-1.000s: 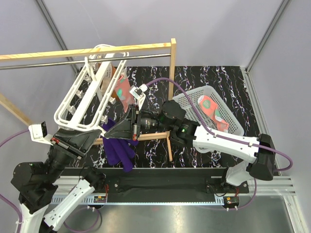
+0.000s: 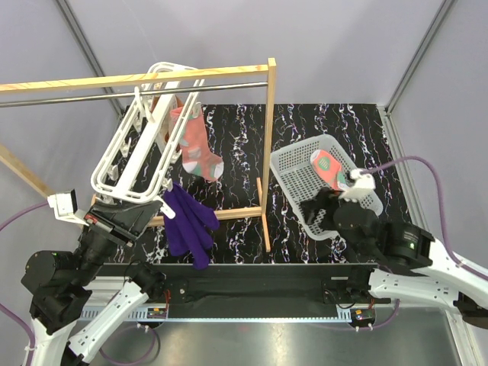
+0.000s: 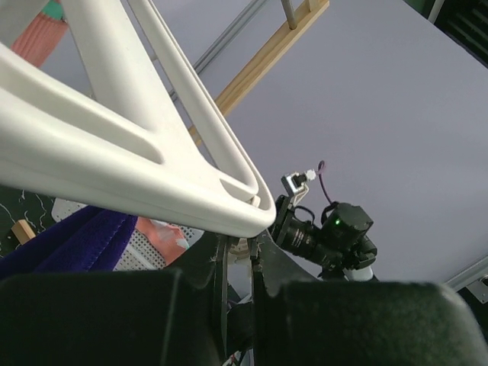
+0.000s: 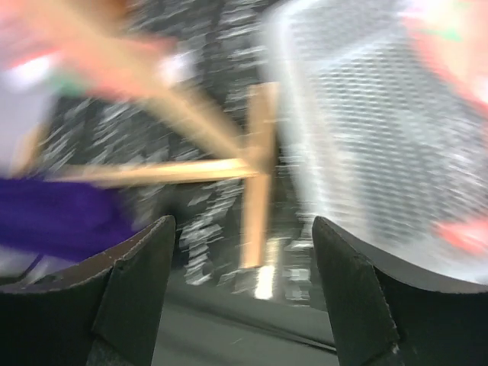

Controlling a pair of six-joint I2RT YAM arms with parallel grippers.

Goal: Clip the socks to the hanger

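Observation:
The white hanger (image 2: 131, 156) hangs from the rod, its near end held by my left gripper (image 2: 118, 223). In the left wrist view the hanger's rim (image 3: 137, 191) passes just above my left gripper, whose fingers are shut on it. From the hanger's right side hang a pink patterned sock (image 2: 200, 145) and, nearer, a purple sock (image 2: 187, 225). Another pink sock (image 2: 326, 165) lies in the grey basket (image 2: 293, 188). Over that basket's front, my right gripper (image 2: 314, 207) is blurred; in the right wrist view its fingers (image 4: 141, 271) stand wide open and empty.
A wooden frame (image 2: 269, 137) with a metal rod (image 2: 229, 87) stands between the hanger and the basket. Its foot (image 2: 264, 217) sits close to the basket's left side. Dark patterned floor (image 2: 240, 175) lies bare between them.
My right gripper has left the purple sock and swung right to the basket. The purple sock hangs from the hanger, and the pink hanging sock has swung. My left gripper keeps its hold.

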